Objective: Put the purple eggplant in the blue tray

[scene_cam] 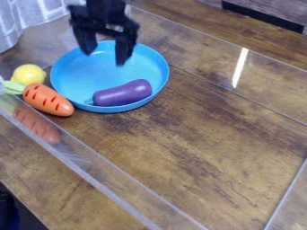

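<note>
The purple eggplant (122, 92) lies in the blue tray (74, 74), against the near right part of its floor and rim. Blurred by motion, my black gripper (104, 56) is over the far half of the tray. Its two fingers stand wide apart, with blue tray floor showing between them. A gap separates the fingers from the eggplant, and nothing is held.
Left of the tray sit a yellow lemon (28, 75) and an orange carrot (48, 100) with a pale green top. A clear barrier (102, 171) crosses the lower left. The wooden table (216, 135) is bare on the right.
</note>
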